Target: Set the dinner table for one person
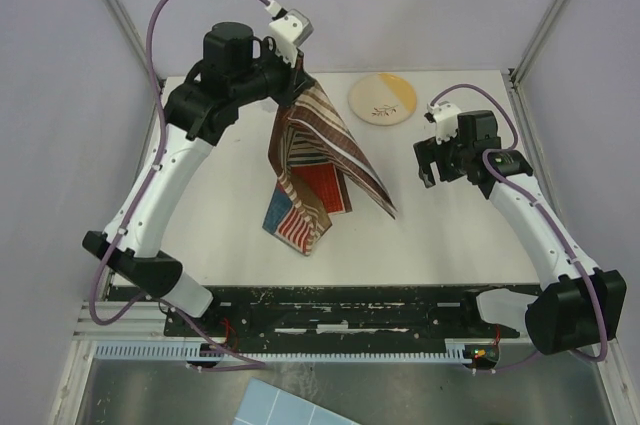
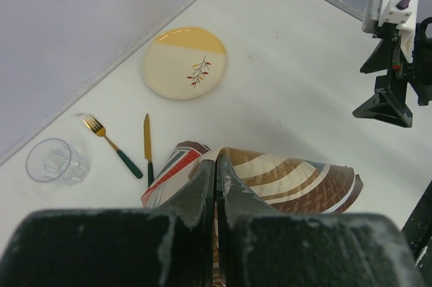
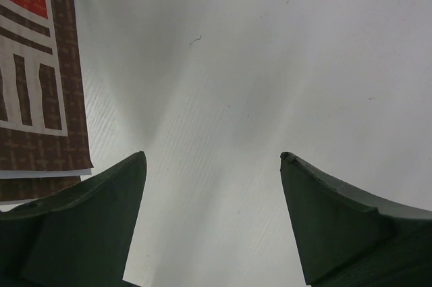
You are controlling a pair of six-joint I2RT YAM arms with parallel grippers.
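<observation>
A striped, patterned cloth placemat (image 1: 322, 130) hangs from my left gripper (image 1: 297, 85), which is shut on its edge. Its lower part rests folded on the table, left of the middle. In the left wrist view the cloth bulges out beyond the closed fingers. My right gripper (image 1: 425, 163) stands open and empty over the right side of the table, the cloth's patterned edge (image 3: 47, 91) to its left in the right wrist view. A cream plate with a yellow band (image 2: 183, 64) lies at the back. Fork (image 2: 113, 145), knife (image 2: 148, 148) and clear glass (image 2: 58, 161) are beyond the cloth.
The white table (image 1: 440, 235) is bare at the front and on the right. Walls (image 1: 400, 5) close in the back and sides. A dark strip (image 1: 330, 310) runs along the front edge, with blue tiles (image 1: 290, 405) below it.
</observation>
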